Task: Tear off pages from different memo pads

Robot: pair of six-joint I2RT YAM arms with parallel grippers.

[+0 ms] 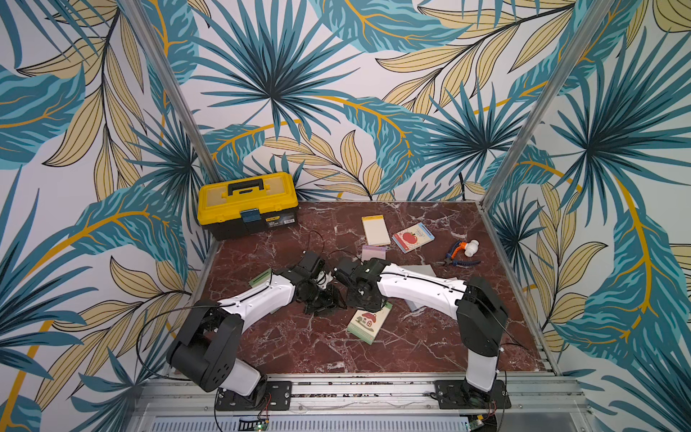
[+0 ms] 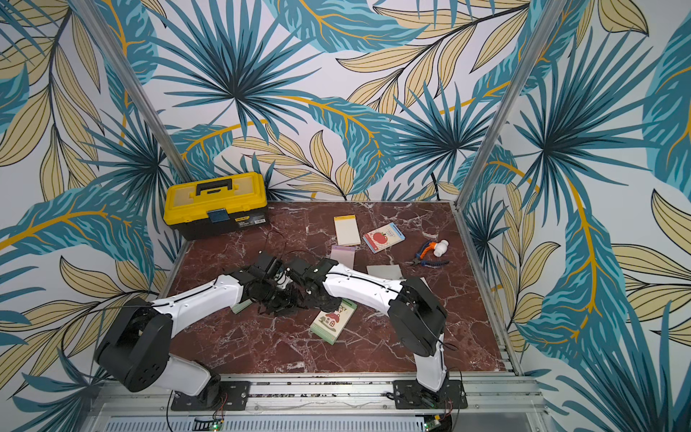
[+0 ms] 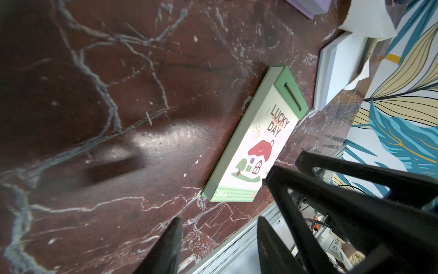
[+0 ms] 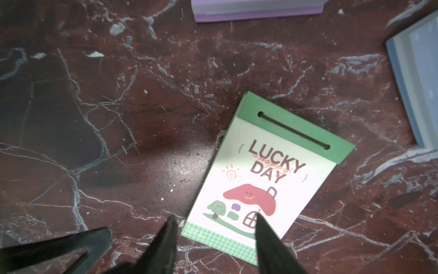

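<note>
The Lucky Day memo pad [image 4: 255, 182], with a green binding strip and a house drawing, lies flat on the table. My right gripper is open above its lower end, nothing between the fingers. My left gripper stands open too, its fingers empty, with the pad beyond it in the left wrist view. A purple-edged pad [image 4: 257, 9] and a blue-edged pad [image 4: 426, 82] lie near the Lucky Day pad. On the blue-edged pad's far end, a curled page [image 3: 369, 18] shows in the left wrist view.
Farther back are a yellow-topped pad [image 1: 375, 230] and a tomato-cover pad [image 1: 413, 237]. Pliers [image 1: 459, 259] lie at the right, a yellow toolbox [image 1: 248, 201] at the back left. A green pad [image 1: 260, 277] is partly hidden by the left arm. The front table is clear.
</note>
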